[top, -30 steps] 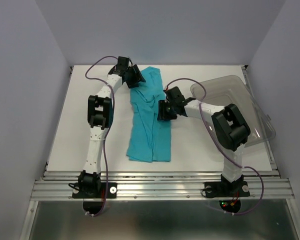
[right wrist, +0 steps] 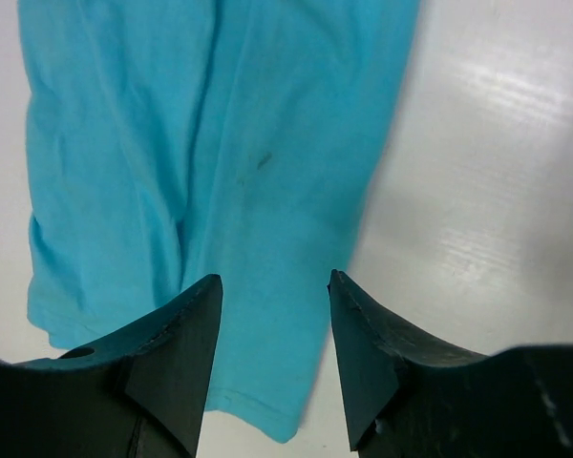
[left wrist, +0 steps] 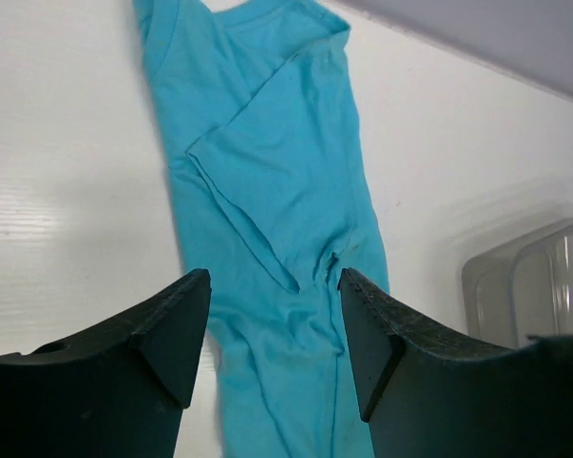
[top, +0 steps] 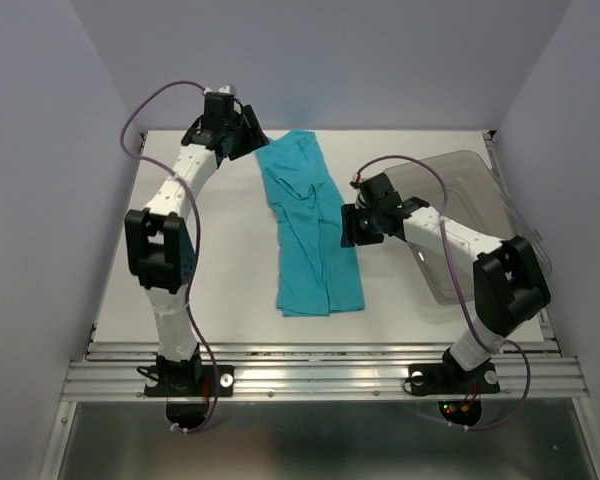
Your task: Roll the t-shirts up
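Observation:
A teal t-shirt (top: 305,225) lies folded into a long strip down the middle of the white table, its lower end toward the front. Creases and a ruffled fold cross its upper half in the left wrist view (left wrist: 277,172). My left gripper (top: 261,138) hovers by the shirt's far left end, its fingers parted with nothing held between them (left wrist: 275,277). Beside the strip's right edge, about halfway along, is my right gripper (top: 348,226). In the right wrist view its fingers (right wrist: 196,315) stand wide apart, the cloth beneath them and none gripped.
A clear plastic bin (top: 460,170) stands on the right side of the table, partly behind the right arm. Bare table (top: 215,270) lies left of the shirt. The table's metal front rail (top: 310,370) runs along the near edge.
The shirt's near end has shifted right and slightly away from the front. Since about a second ago, the left gripper has moved left and up, the right gripper rightward.

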